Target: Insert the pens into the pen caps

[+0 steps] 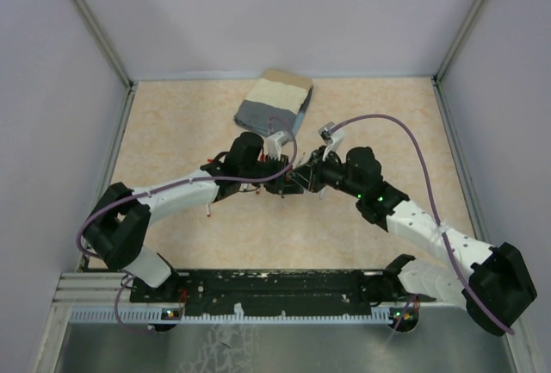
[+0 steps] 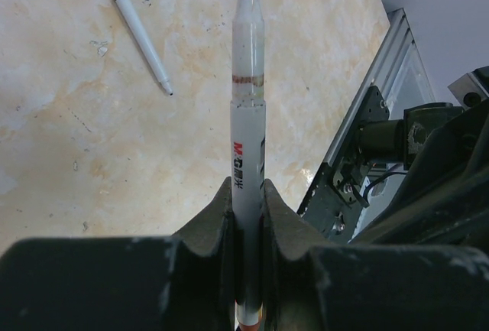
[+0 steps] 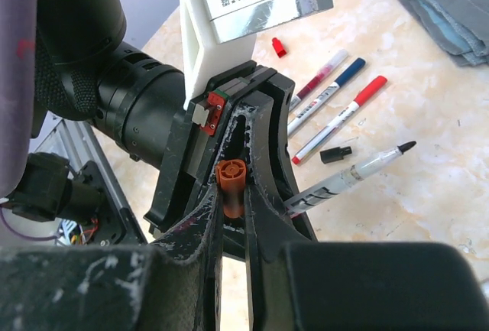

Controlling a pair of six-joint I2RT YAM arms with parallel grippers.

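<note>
A grey-and-white marker pen [image 2: 247, 132] stands between the fingertips of my left gripper, which is shut on it. Its dark tip is bare and points away from the gripper; the right wrist view shows the same pen [image 3: 344, 184] slanting out to the right. My right gripper is shut on a small orange-brown piece [image 3: 231, 176], whose round, cap-like end faces the camera. In that view the piece overlaps the left gripper's body; whether they touch I cannot tell. From above, both grippers meet near the table's middle.
A white pen with a black end [image 2: 142, 40] lies on the table. Red [image 3: 340, 119] and blue [image 3: 326, 95] pens lie behind the grippers, with a black cap [image 3: 335, 154] and a red cap [image 3: 279, 47]. A folded cloth [image 1: 275, 100] occupies the back.
</note>
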